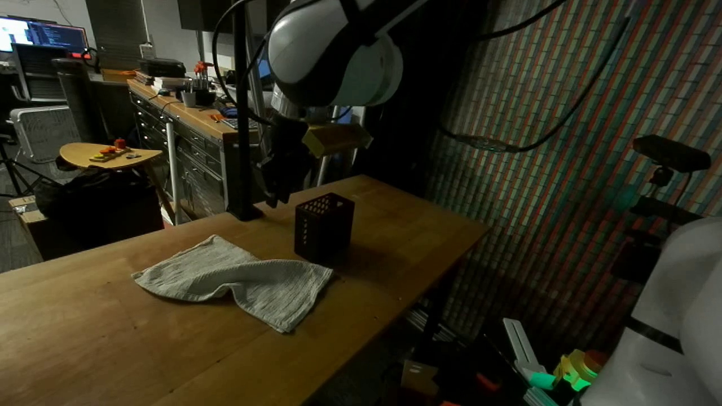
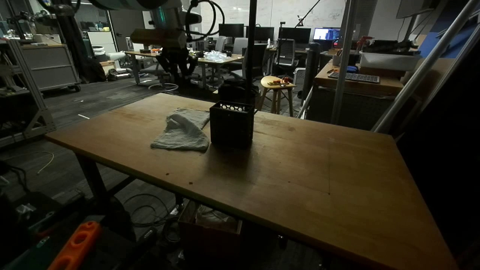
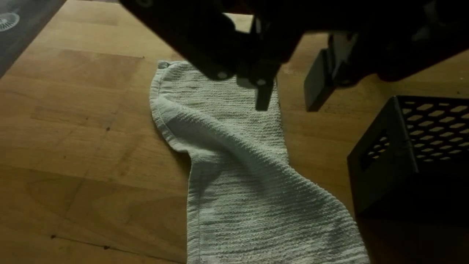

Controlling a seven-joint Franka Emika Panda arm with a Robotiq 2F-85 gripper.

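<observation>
A pale grey-green ribbed towel [image 1: 237, 277] lies loosely on the wooden table, with a raised fold running across it. In the wrist view the towel [image 3: 246, 176] stretches from the upper middle down to the bottom edge. My gripper hangs above the table with a gap between its two fingers and nothing held there. Exterior view 2 shows the gripper [image 2: 180, 74] well clear of the towel [image 2: 182, 130]. Right beside the cloth stands a dark perforated crate [image 1: 325, 226], upright; its inside is mostly hidden.
Bare tabletop [image 2: 306, 180] spreads broadly on the crate's other side. A black vertical post [image 1: 240, 135] rises at the table's far edge, close to the gripper in exterior view 1. Beyond it is a small stool [image 1: 108, 154] with small objects on it.
</observation>
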